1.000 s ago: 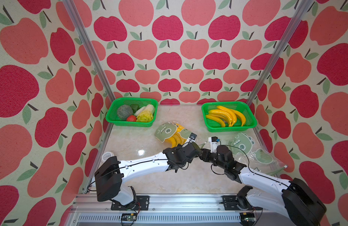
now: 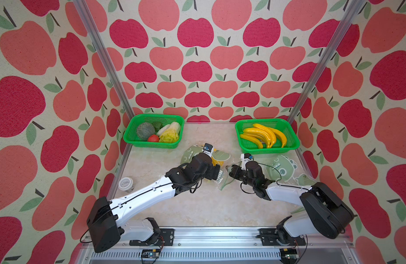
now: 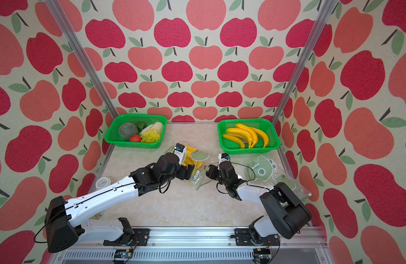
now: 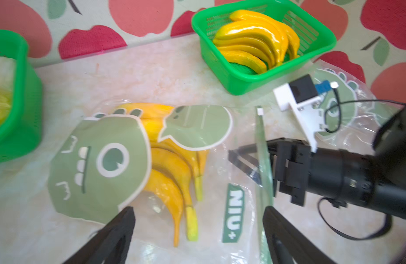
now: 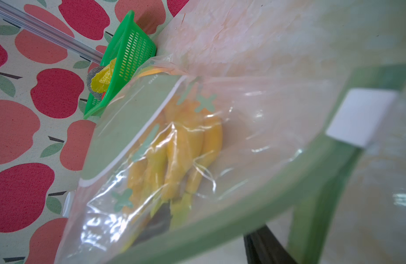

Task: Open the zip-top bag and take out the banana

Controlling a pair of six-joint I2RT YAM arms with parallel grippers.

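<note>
A clear zip bag with green frog print [image 4: 101, 167] lies mid-table, bananas [image 4: 176, 176] inside. Its green zip strip [image 4: 264, 184] runs along the right end. My left gripper hovers over the bag, fingers apart, nothing visible between them. My right gripper is low at the zip end, beside the strip. In the right wrist view the bag's zip edge fills the foreground and mostly hides the fingers, so whether they grip it is unclear.
A green basket of vegetables [image 2: 129, 132] stands back left, one of bananas [image 2: 293, 136] back right. Another printed bag [image 3: 262, 169] lies at the right. A white jar [image 2: 126, 183] sits at the left edge. The front of the table is mostly clear.
My left gripper has risen and moved left from the zip end, now above the bag. My right gripper has shifted slightly left to the bag's zip end.
</note>
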